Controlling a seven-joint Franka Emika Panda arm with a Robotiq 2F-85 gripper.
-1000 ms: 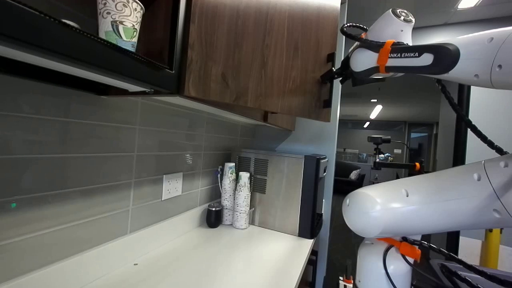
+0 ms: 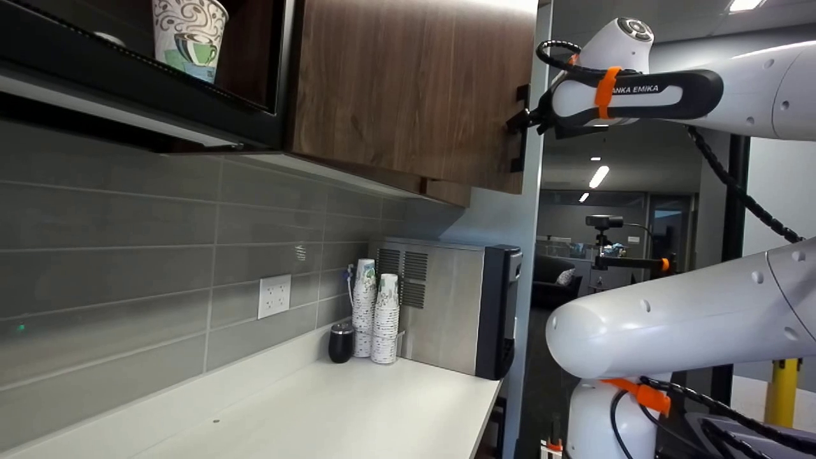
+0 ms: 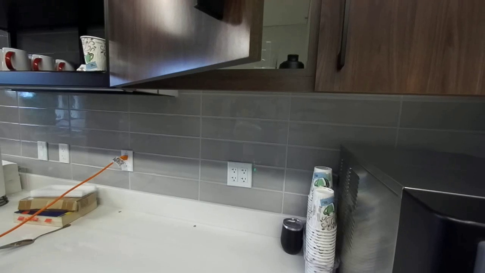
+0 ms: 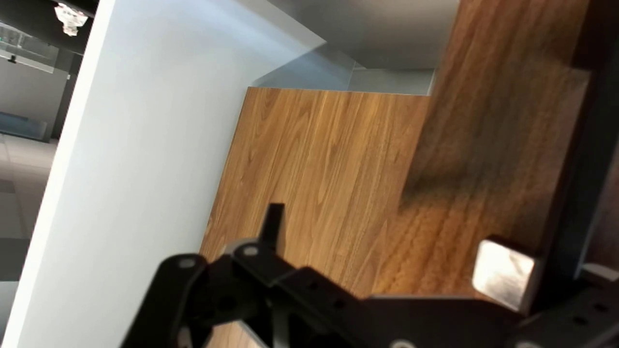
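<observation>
In exterior view 1 my gripper [image 2: 528,121] is at the black bar handle [image 2: 518,162] on the outer edge of a brown wood cabinet door [image 2: 405,92]. The fingers overlap the handle there, so their grip on it is unclear. Exterior view 2 shows the same door [image 3: 182,38] swung partly out, with an opening to its right. Up close in the wrist view, the handle [image 4: 574,168] runs down the right side, its metal mount [image 4: 503,272] against the wood. A dark finger [image 4: 272,226] stands at lower centre, well left of the handle; the other finger cannot be made out.
A patterned paper cup [image 2: 191,38] sits on the open shelf left of the door. Below, stacked cups [image 2: 386,321], a black tumbler [image 2: 341,343] and a steel machine [image 2: 444,306] stand on the white counter [image 2: 329,413]. A pale side panel [image 4: 133,145] borders the cabinets.
My gripper and the door's outer edge with its handle have shifted very slightly left in exterior view 1. The gripper stays at the handle; the counter items look the same.
</observation>
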